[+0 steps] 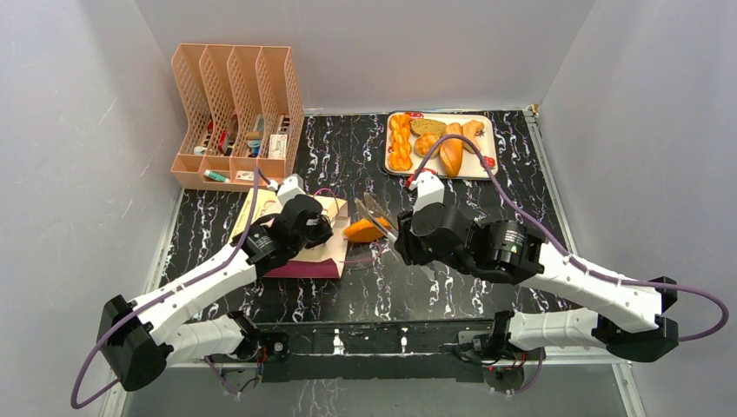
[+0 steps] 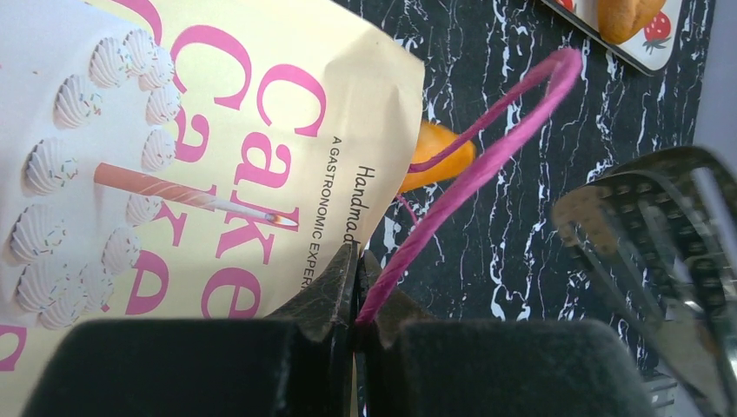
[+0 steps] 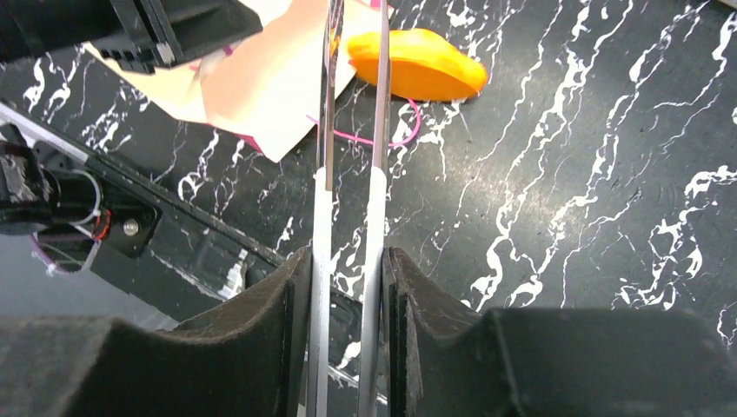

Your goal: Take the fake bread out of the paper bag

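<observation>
An orange fake bread (image 1: 366, 230) lies on the table at the mouth of the cream paper bag (image 1: 335, 248). Its left end meets the bag's edge; whether any of it is inside I cannot tell. My left gripper is shut at the bag's edge, the pink cord handle (image 2: 487, 165) running into its fingers. Metal tongs with white handles (image 3: 374, 234) are in my right gripper, which is shut on them. In the right wrist view the tongs' arms cross over the bread's left part (image 3: 434, 68); contact is unclear.
A strawberry-patterned tray (image 1: 483, 165) with several fake breads stands at the back right. At the back left is a peach divided rack (image 1: 287, 87) holding small items. The dark marbled table is clear in front of the tray.
</observation>
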